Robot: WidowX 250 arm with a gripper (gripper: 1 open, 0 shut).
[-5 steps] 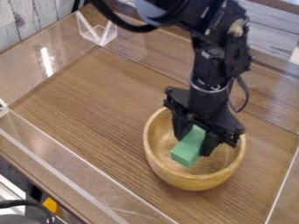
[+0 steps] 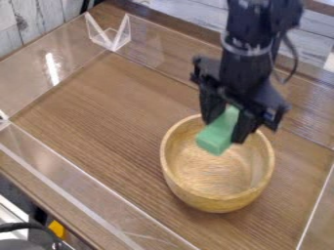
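Observation:
My gripper (image 2: 228, 123) hangs above the back part of a round tan bowl (image 2: 209, 190) at the lower right of the table. It is shut on a green object (image 2: 222, 135), which sits over the bowl's rear, partly in front of its rim. The arm's dark body fills the top right and hides part of the table behind it.
The wooden table (image 2: 92, 127) is clear at the left and middle. A clear, V-shaped plastic piece (image 2: 111, 34) stands at the back left. A pale edge or rail runs along the left, with dark cables at the lower left corner.
My gripper has risen and moved back, carrying the green object up from inside the bowl toward its rear.

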